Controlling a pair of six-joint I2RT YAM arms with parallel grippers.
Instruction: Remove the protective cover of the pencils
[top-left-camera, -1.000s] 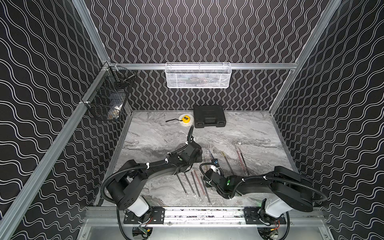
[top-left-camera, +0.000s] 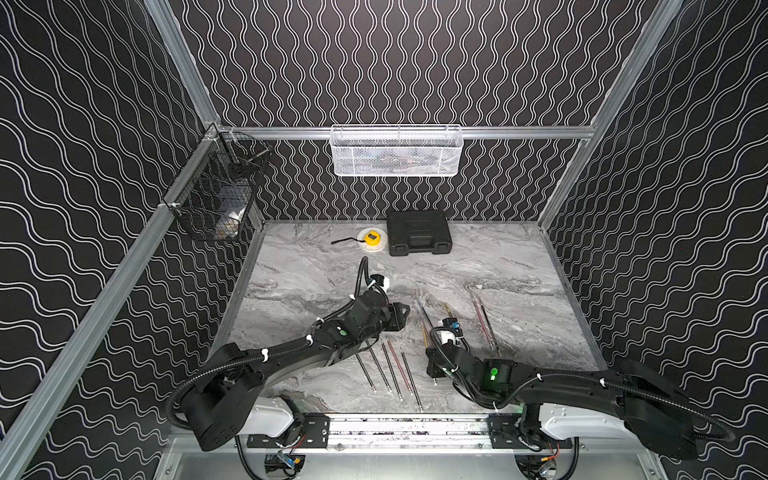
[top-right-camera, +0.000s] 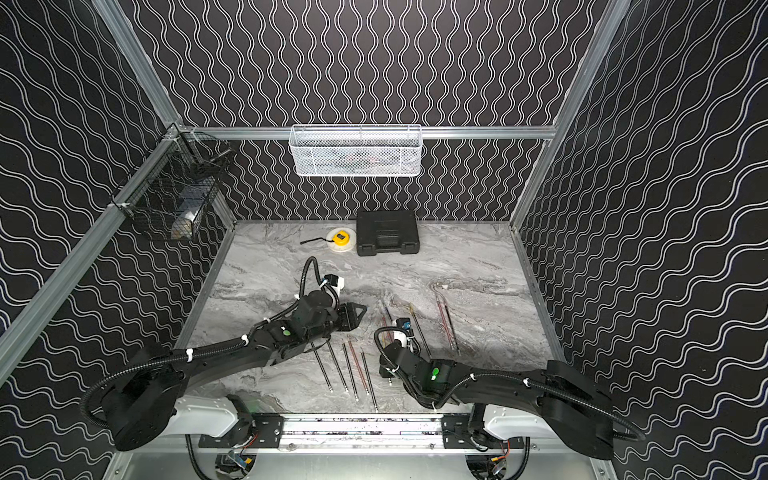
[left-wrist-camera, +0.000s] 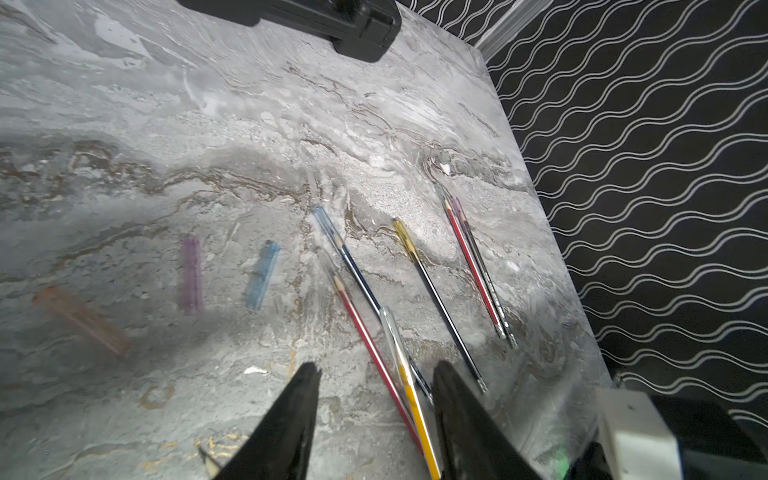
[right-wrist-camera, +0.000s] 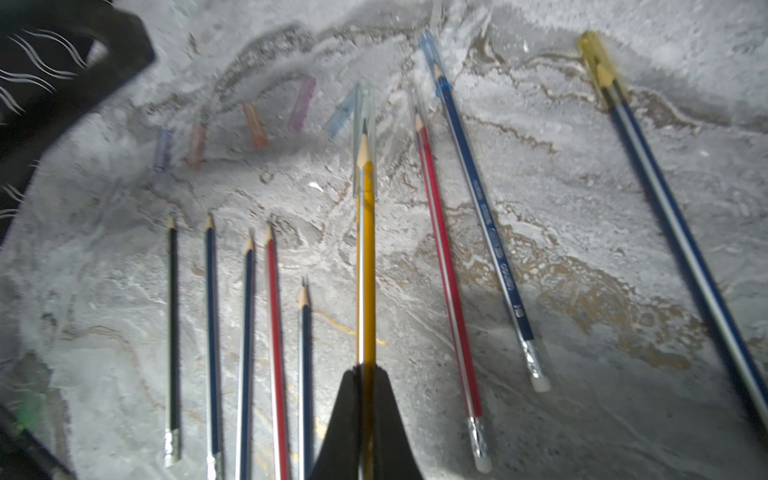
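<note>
The right wrist view shows my right gripper shut on a yellow pencil (right-wrist-camera: 365, 256) with its clear cover (right-wrist-camera: 364, 104) over the tip. Red (right-wrist-camera: 444, 264), blue (right-wrist-camera: 488, 232) and striped pencils (right-wrist-camera: 672, 224) with covers lie right of it. Several bare pencils (right-wrist-camera: 273, 320) lie to the left. Loose coloured covers, orange (left-wrist-camera: 82, 320), purple (left-wrist-camera: 190, 274) and blue (left-wrist-camera: 261, 273), lie on the table. My left gripper stands open above the pencils, nothing held.
A black case (top-left-camera: 419, 233) and a yellow tape measure (top-left-camera: 372, 238) on a white round object sit at the back. A white mesh basket (top-left-camera: 396, 160) and a black wire basket (top-left-camera: 208, 208) hang on the walls. The back table is mostly clear.
My left arm has shifted slightly toward the left and raised its wrist housing. My right arm has moved a little to the right.
</note>
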